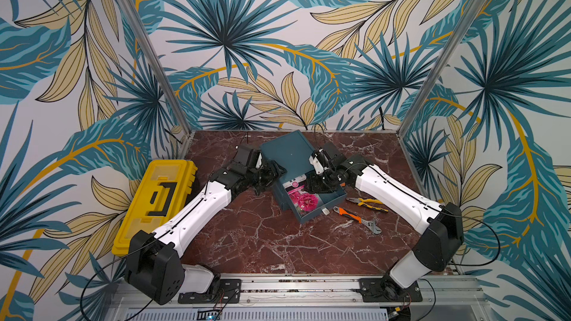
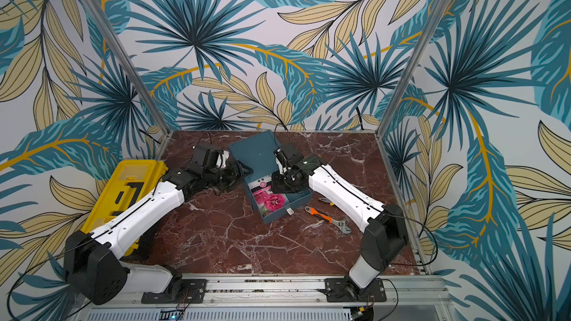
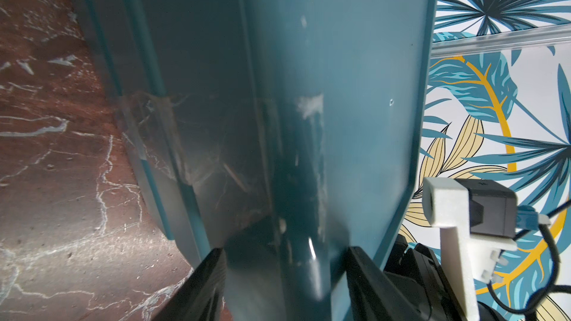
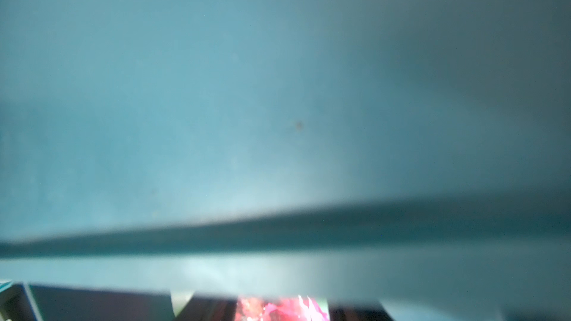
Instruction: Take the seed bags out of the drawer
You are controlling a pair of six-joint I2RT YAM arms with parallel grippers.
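Note:
A blue-green box (image 1: 288,148) stands at the back centre with its drawer (image 1: 315,216) pulled out. Inside lies a seed bag printed with pink flowers (image 1: 304,202); a pale printed strip with a pink circle (image 1: 295,185) shows behind it. At the box's left side, my left gripper has its fingers apart, the box's edge showing between them; contact is unclear. Over the right part of the drawer hangs my right gripper, its fingers also apart. Pink bag surface (image 4: 282,309) appears between them, but whether they touch it is hidden.
Orange-handled adjustable wrench (image 1: 357,218) and yellow pliers (image 1: 368,203) lie just right of the drawer. A yellow toolbox (image 1: 155,202) stands at far left. The marble-patterned tabletop (image 1: 261,243) is clear in front. The box top fills most of the right wrist view.

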